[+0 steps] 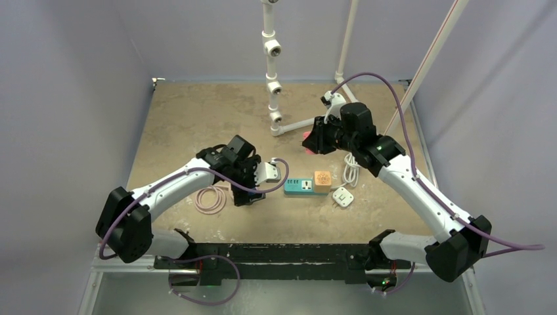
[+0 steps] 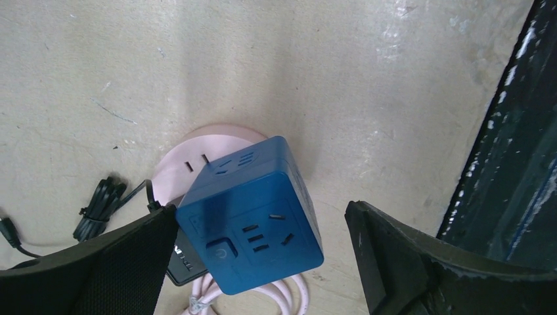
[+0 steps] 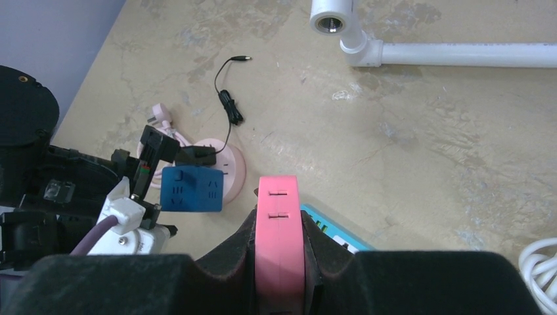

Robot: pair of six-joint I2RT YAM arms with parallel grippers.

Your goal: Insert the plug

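Note:
A blue cube socket (image 2: 249, 230) lies between the open fingers of my left gripper in its wrist view, over a round pink socket (image 2: 213, 134) and a black adapter (image 2: 184, 262). Whether the fingers touch the cube I cannot tell. My right gripper is shut on a pink socket block (image 3: 279, 193), held above the table at right of centre in the top view. A teal power strip (image 1: 297, 186) with an orange cube (image 1: 322, 177) at its right end lies between the two grippers, nearer the front.
A white plug or socket (image 1: 343, 197) and coiled white cable (image 1: 351, 169) lie to the right. A pink cable coil (image 1: 205, 205) is at left. White pipes (image 1: 292, 126) stand at the back. The back left of the table (image 1: 180, 118) is clear.

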